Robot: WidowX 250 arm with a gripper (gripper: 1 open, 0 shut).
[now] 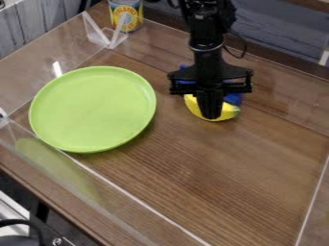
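The black gripper (pixel 207 96) hangs over a yellow object (pixel 216 110) on the wooden table, its fingertips low against or just above it, partly hiding it. A blue object (pixel 234 99) shows behind the gripper, beside the yellow one. Whether the fingers are closed or hold anything is hard to tell from this view. A green plate (pixel 91 109) lies to the left of them.
A can (pixel 125 14) stands at the back left near the table's edge. The front and right of the wooden table (pixel 218 187) are bare.
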